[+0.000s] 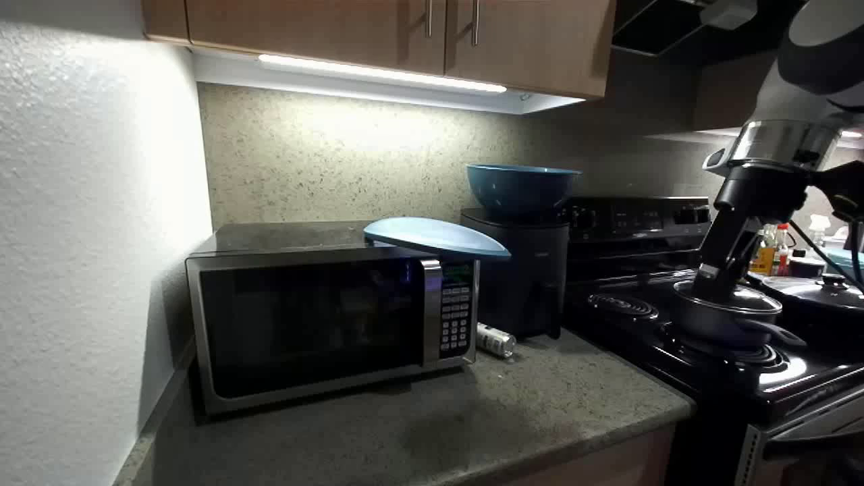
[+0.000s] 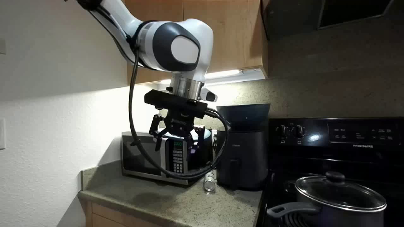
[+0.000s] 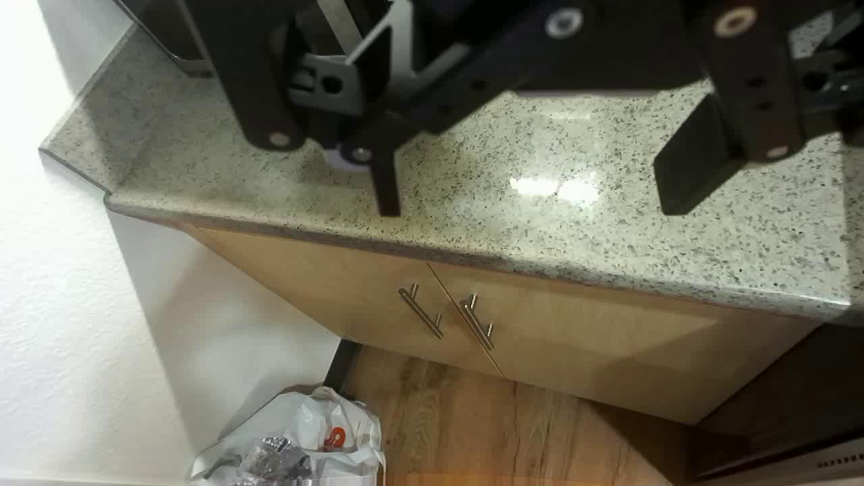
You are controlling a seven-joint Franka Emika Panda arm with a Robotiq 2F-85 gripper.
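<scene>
My gripper (image 2: 175, 145) hangs pointing down, its fingers spread with nothing between them. In the wrist view the gripper shows a wide gap over bare speckled counter. Behind it in exterior view 2 is the microwave (image 2: 145, 155), its door shut; exterior view 1 shows the whole microwave (image 1: 312, 328) front. A light-blue dish (image 1: 437, 235) rests tilted on the microwave's top and overhangs its right front corner. The gripper (image 1: 717, 283) overlaps the pot in exterior view 1, its fingertips hard to make out there.
A deep blue bowl (image 1: 522, 190) sits on the black air fryer (image 1: 518, 271). Between fryer and microwave a small clear container (image 1: 495, 341) lies on its side. A lidded pot (image 2: 341, 200) stands on the stove. The counter's front (image 1: 453, 421) is clear; cabinets (image 1: 324, 32) hang above.
</scene>
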